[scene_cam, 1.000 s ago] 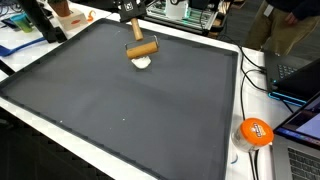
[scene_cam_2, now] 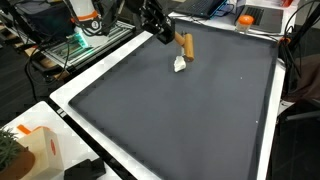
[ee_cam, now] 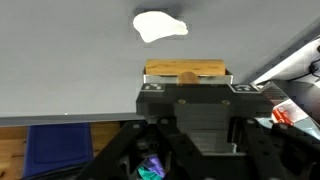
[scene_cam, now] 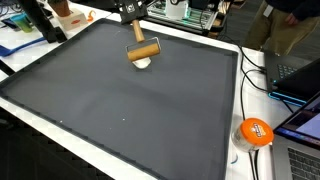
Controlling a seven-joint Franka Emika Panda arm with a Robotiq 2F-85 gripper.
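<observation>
A wooden roller in a metal frame hangs head down over the far part of the grey table, its handle running up into my gripper [scene_cam: 132, 16]. The gripper is shut on that handle. In the second exterior view, the roller's head [scene_cam_2: 188, 44] shows beside the dark gripper. Close by lies a small white object [scene_cam_2: 179, 64], seen just under the roller head in the first exterior view. In the wrist view, the white object [ee_cam: 158, 25] lies clear of the head, beyond the dark fingers [ee_cam: 160, 97]; the fingers hide most of the handle. Whether the head touches the table I cannot tell.
An orange-topped container [scene_cam: 252, 134] stands off the table's right side, near a laptop [scene_cam: 295, 158]. Cables and clutter lie past the far edge. Most of the grey table [scene_cam: 120, 110] is bare.
The roller head sits very slightly lower than it did about a second ago. The grip on its handle and the white object look the same.
</observation>
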